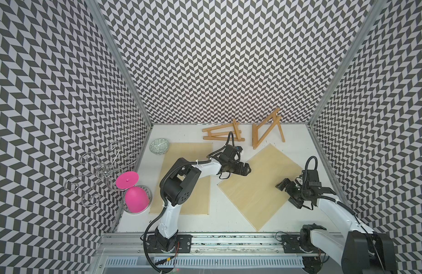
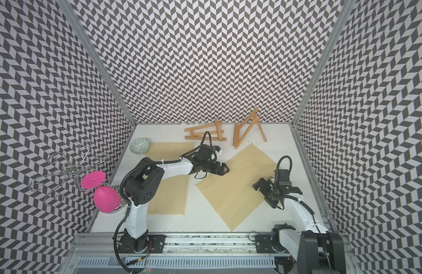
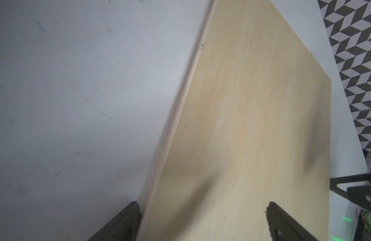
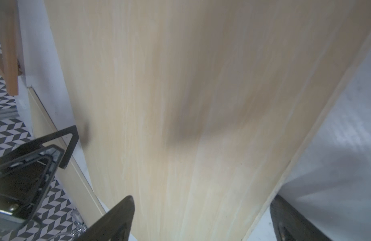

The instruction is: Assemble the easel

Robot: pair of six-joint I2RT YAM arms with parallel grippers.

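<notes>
Two wooden easel parts stand at the back: a smaller frame (image 1: 222, 137) and a taller one (image 1: 265, 134). A square plywood board (image 1: 261, 191) lies askew in the middle right. My left gripper is open, low over that board's upper-left edge, its fingertips either side of the edge in the left wrist view. My right gripper is open over the same board at its right-hand edge, one fingertip by the edge, nothing held.
A second board (image 1: 183, 201) lies under my left arm. A patterned dish (image 1: 159, 146), pink pieces (image 1: 136, 199) and a wire stand (image 1: 103, 169) are at the left. Bare table shows at the front.
</notes>
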